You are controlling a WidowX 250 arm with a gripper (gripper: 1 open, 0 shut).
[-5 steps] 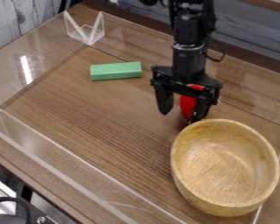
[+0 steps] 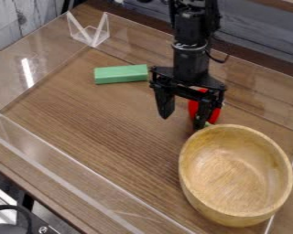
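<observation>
My black gripper (image 2: 185, 108) hangs over the middle of the wooden table, open, in front of and partly over a red object (image 2: 204, 99). The red object is largely hidden behind the gripper's right side, so its shape is hard to tell.
A tan oval bowl (image 2: 234, 201) fills the front right, just in front of the red object. A green block (image 2: 121, 74) lies at the back left. A clear plastic item (image 2: 88, 32) stands at the top left. The left and front left of the table (image 2: 76, 146) are clear.
The gripper has shifted slightly to the left since about a second ago. The bowl and green block look unmoved.
</observation>
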